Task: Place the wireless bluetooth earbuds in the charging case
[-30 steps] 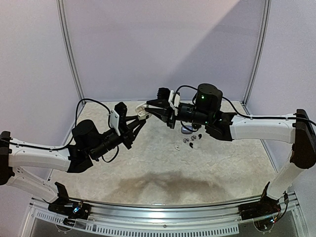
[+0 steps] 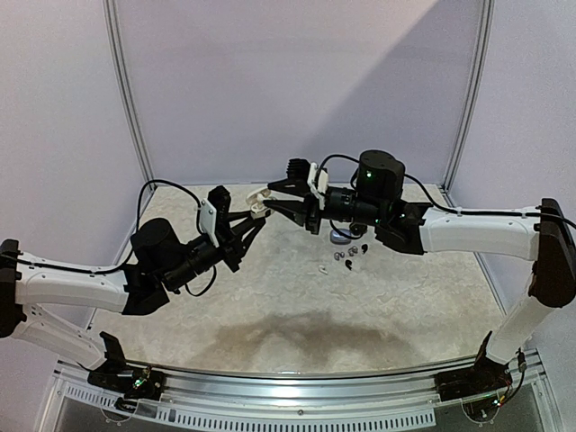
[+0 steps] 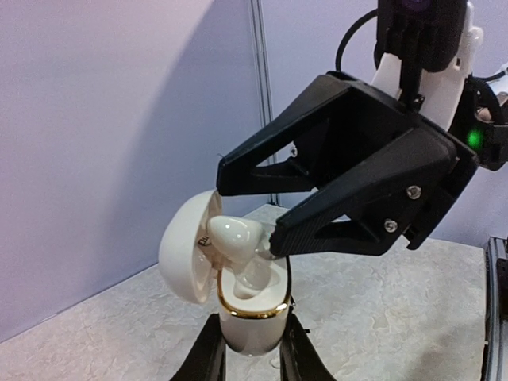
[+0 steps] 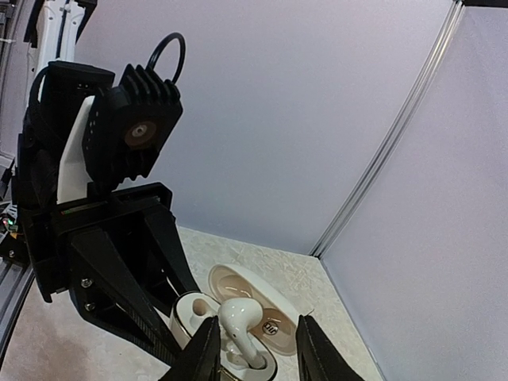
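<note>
My left gripper (image 2: 255, 221) is shut on the white charging case (image 3: 252, 329), which has a gold rim and an open lid (image 3: 184, 248). A white earbud sits crooked at the case's opening, its head raised above the cavity and leaning toward the lid; in the right wrist view the earbud (image 4: 240, 317) shows its stem slanting down into the case. My right gripper (image 2: 268, 196) is over the case, its fingertips either side of and just behind the earbud head, open in the right wrist view with nothing clearly held between them.
On the table below, right of centre, lie a blue-grey case (image 2: 340, 237) and several small earbud-like pieces (image 2: 349, 252). The rest of the tabletop (image 2: 270, 297) is clear, bounded by walls and metal rails.
My right gripper has shifted slightly. The left arm is unchanged.
</note>
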